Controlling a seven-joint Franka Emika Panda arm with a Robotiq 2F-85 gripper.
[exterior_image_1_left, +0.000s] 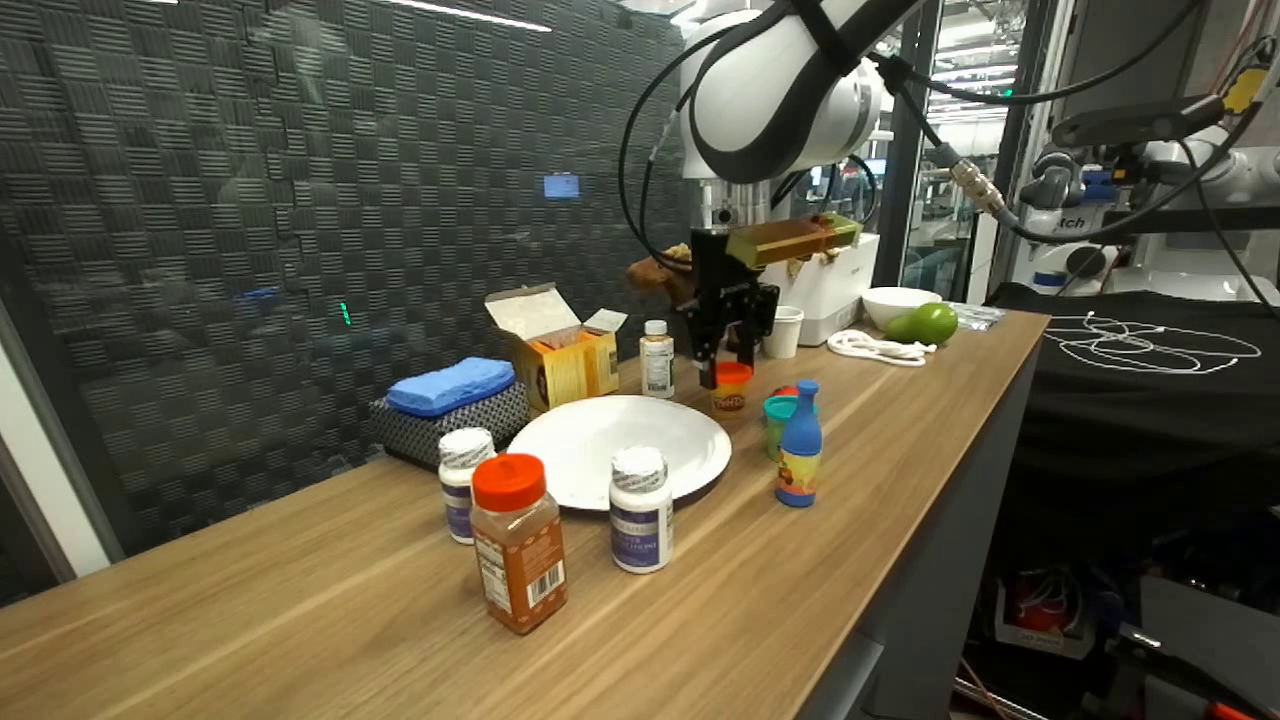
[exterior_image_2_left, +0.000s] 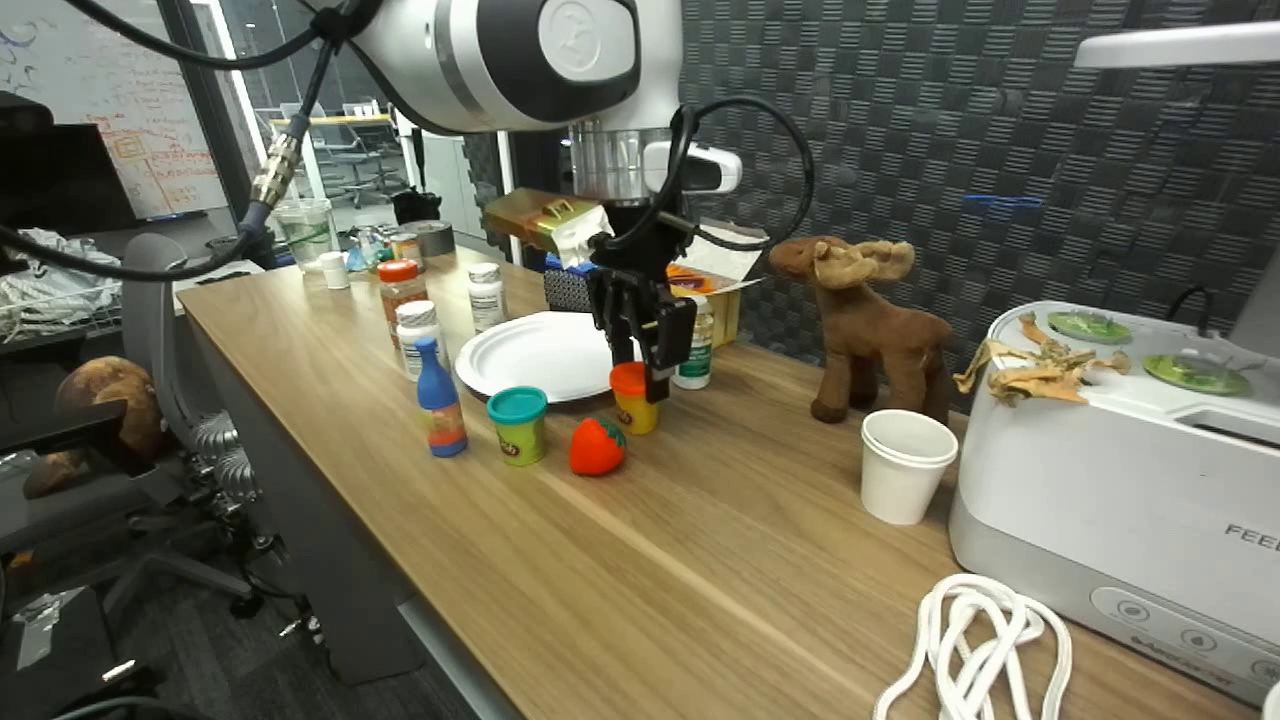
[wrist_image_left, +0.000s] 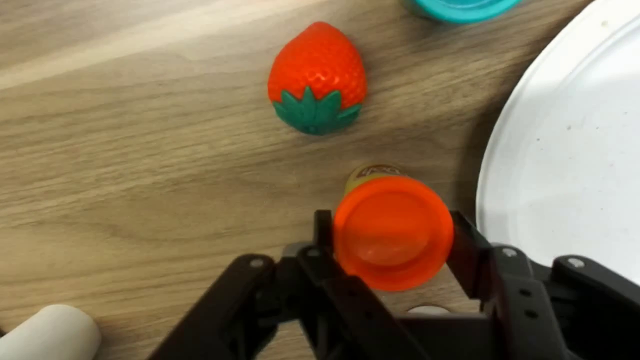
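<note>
A yellow tub with an orange lid stands upright on the table beside the plate. My gripper is lowered over it, fingers apart by about the lid's width, one on each side. Whether both fingers press on the lid, I cannot tell. Exterior view 2 shows the gripper upright at the tub, which rests on the wood. A red toy strawberry lies close by, and a green tub with a teal lid stands beyond it.
The white plate lies right beside the tub. Around it stand a blue bottle, white pill bottles and an orange-capped jar. White paper cups stand near a brown plush moose. The table's front stretch is clear.
</note>
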